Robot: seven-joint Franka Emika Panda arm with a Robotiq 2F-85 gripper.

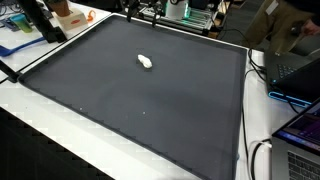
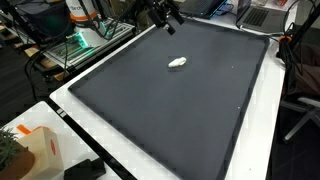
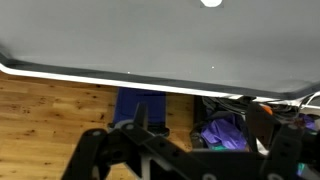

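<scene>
A small white piece (image 1: 145, 61) lies on the dark grey tabletop (image 1: 150, 105), toward its far side. Each exterior view shows the same white piece (image 2: 177, 62) alone on the surface, and only its lower edge (image 3: 211, 3) shows at the top of the wrist view. My gripper (image 2: 174, 23) hangs at the far edge of the table, apart from the white piece. Its black fingers (image 3: 92, 152) stand wide apart in the wrist view, so it is open, with nothing held between them.
Laptops (image 1: 298, 160) and cables lie along the right side. Bottles and boxes (image 1: 68, 14) stand at the back left. Below the table edge, the wrist view shows a wooden floor (image 3: 50, 125) and a purple item (image 3: 222, 132). Most of the tabletop is clear.
</scene>
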